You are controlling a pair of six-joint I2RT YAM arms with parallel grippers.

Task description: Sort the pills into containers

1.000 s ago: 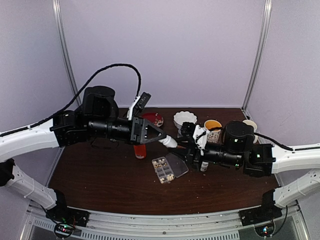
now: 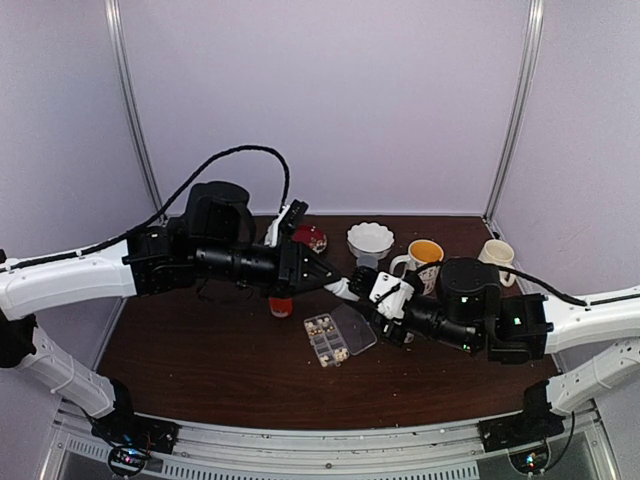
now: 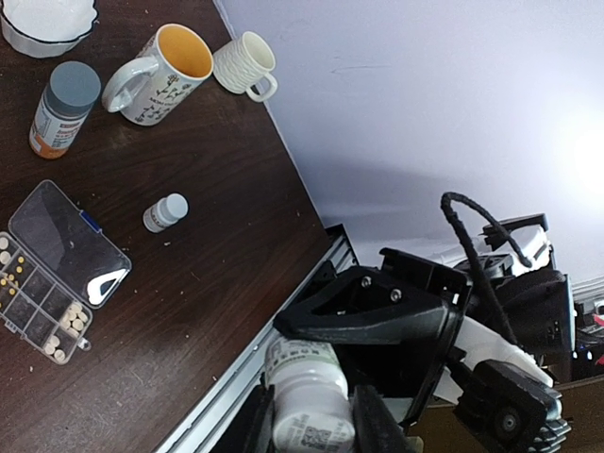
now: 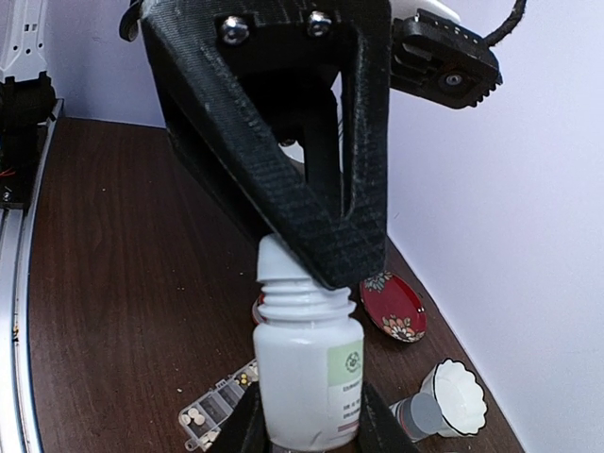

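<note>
A white pill bottle is held in the air between my two grippers. My left gripper is shut on its cap end. My right gripper is shut on the bottle body, which has a green and white label. In the right wrist view, the ridged neck shows below the left gripper's finger. The pill organizer lies open on the table below, its clear lid folded out. Pale and yellow pills sit in some of its compartments.
A small white bottle stands on the table, and a grey-capped bottle stands near two mugs. A white bowl and a red plate are farther back, and a red container is to the left. The table's front is clear.
My left gripper has moved a little right and down. The right gripper has tilted and shifted slightly left and down. Less of the white bottle shows between them.
</note>
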